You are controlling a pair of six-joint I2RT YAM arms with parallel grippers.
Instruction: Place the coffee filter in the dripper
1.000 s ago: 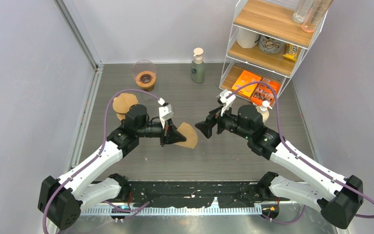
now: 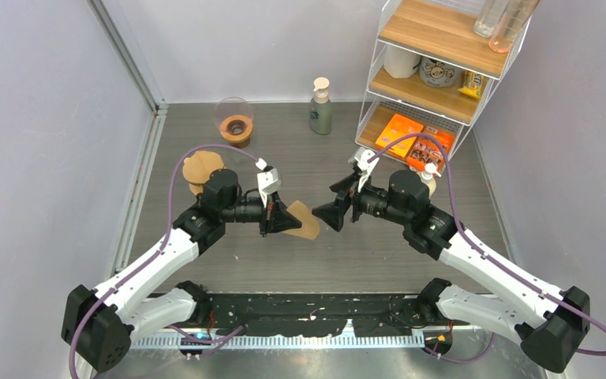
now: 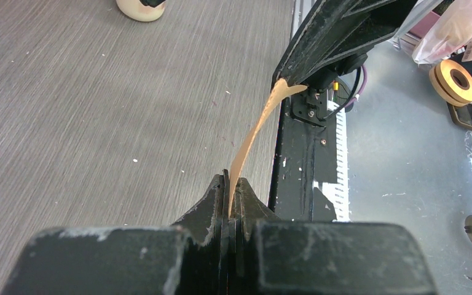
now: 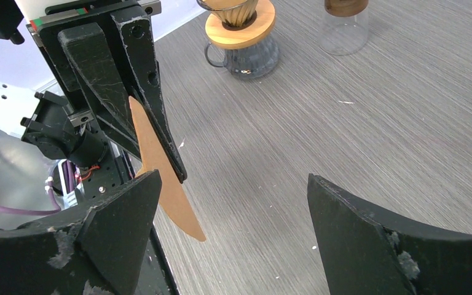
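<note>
My left gripper [image 2: 281,224] is shut on the tan paper coffee filter [image 2: 306,223], whose free side points toward the right arm. In the left wrist view the filter [image 3: 252,132] stands edge-on, and its far end spreads into a small fork against a black right finger [image 3: 310,43]. My right gripper is open. Its left finger [image 4: 120,215] overlaps the filter [image 4: 169,200] in the right wrist view; whether they touch firmly, I cannot tell. The ribbed amber dripper [image 4: 239,13] sits in a wooden collar on a glass carafe, its top cut off by the frame.
A glass jar with a brown upper part [image 4: 344,34] stands near the dripper. A green pump bottle [image 2: 320,114] is at the back wall, and a wire shelf [image 2: 430,91] fills the back right. The middle of the table is mostly bare.
The right gripper has shifted slightly left and toward the front, up to the filter. The filter's rounded free edge now looks bent and narrower. My left arm shows no movement.
</note>
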